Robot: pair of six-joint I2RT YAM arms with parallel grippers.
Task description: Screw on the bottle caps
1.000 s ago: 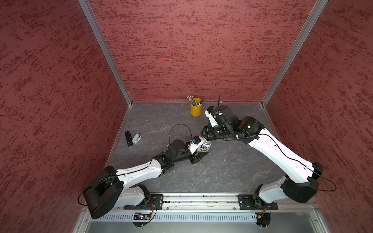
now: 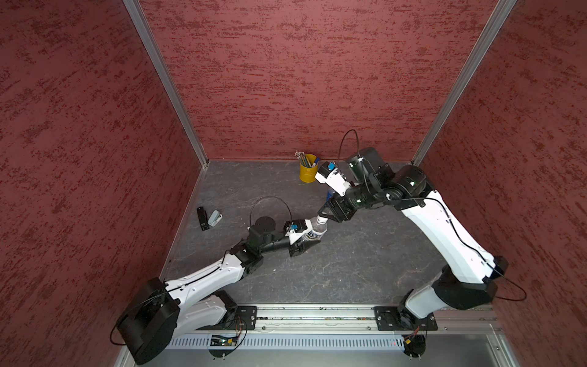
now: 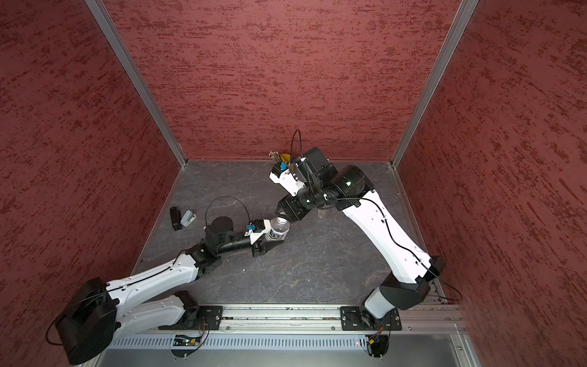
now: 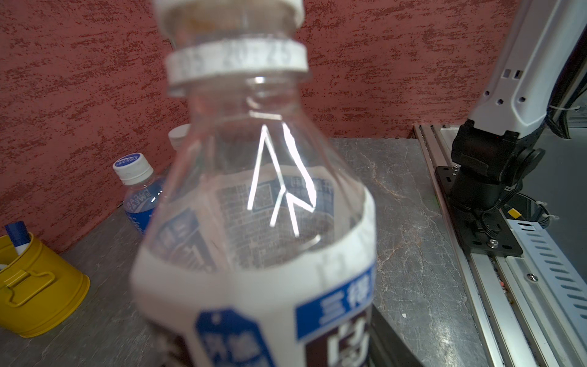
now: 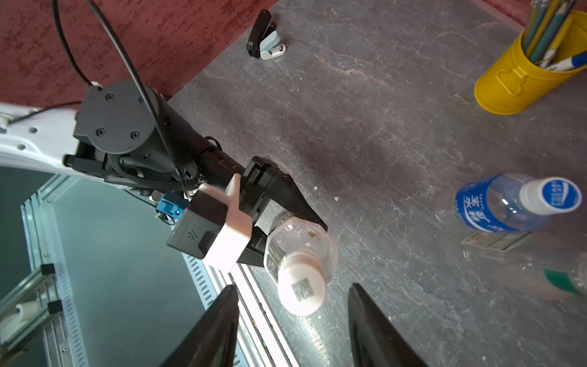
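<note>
My left gripper (image 2: pixel 307 237) is shut on a clear bottle (image 4: pixel 256 202) with a white-and-blue label, held above the table with its top leaning toward the right arm. On its mouth is a white cap; the left wrist view cuts most of it off, and a short stretch of bare neck shows above the white ring (image 4: pixel 235 60). Open, my right gripper has its fingers (image 5: pixel 223 324) on either side of the cap, with gaps to both. From the top views the right gripper hides most of the cap.
A blue-labelled bottle with a white cap (image 5: pixel 553 194) stands behind, near another clear bottle (image 5: pixel 526 263). A yellow pen bucket (image 2: pixel 308 172) is at the back. A black object (image 2: pixel 202 218) and a grey one (image 2: pixel 214 217) lie at left. The front right table is clear.
The right gripper has drawn back to the right. The left gripper and bottle have shifted slightly left.
</note>
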